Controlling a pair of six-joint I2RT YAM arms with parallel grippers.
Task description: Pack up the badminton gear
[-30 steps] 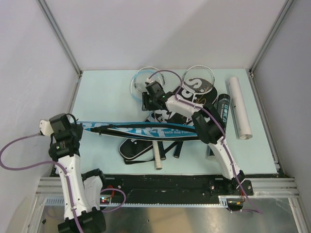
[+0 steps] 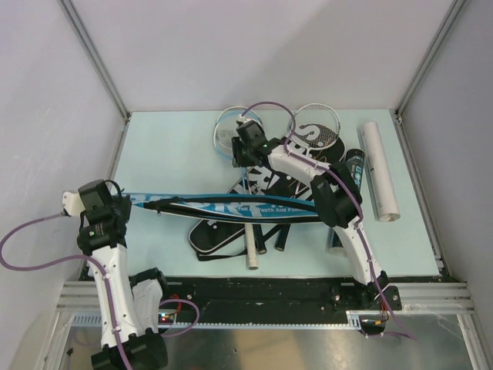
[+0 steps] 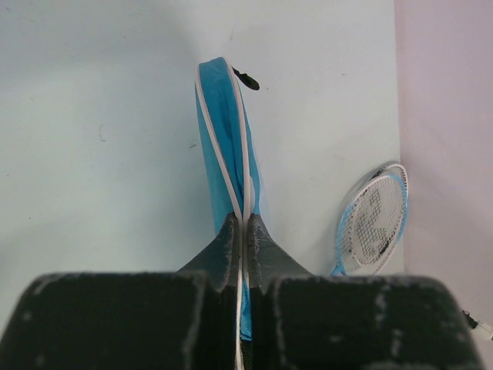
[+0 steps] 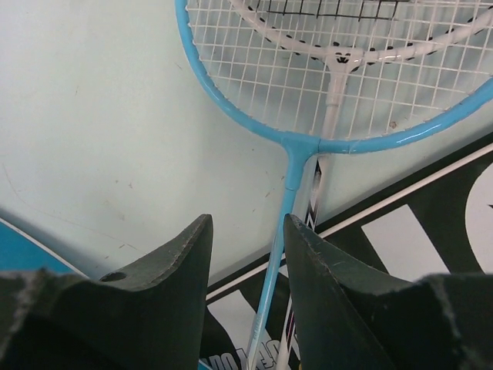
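Note:
The blue-and-black racket bag (image 2: 239, 206) stretches across the table with its mouth parted. My left gripper is shut on the bag's blue end (image 3: 223, 116), seen pinched in the left wrist view. Two rackets overlap at the back: a blue-framed racket (image 4: 306, 145) and a white-framed racket (image 4: 339, 55). In the right wrist view my right gripper stands part open over the blue shaft, which shows between its fingers, close to the right one. Whether the pads touch it I cannot tell.
Farther right lie another white racket (image 2: 337, 123) over a black patterned bag (image 2: 327, 154), a dark tube (image 2: 355, 163) and a long white tube (image 2: 380, 169). Bare table shows at the back left.
The blue racket's head has shifted slightly right, and its handle end a little too. My right gripper has moved slightly right. The left arm and the bag's held end have stayed put.

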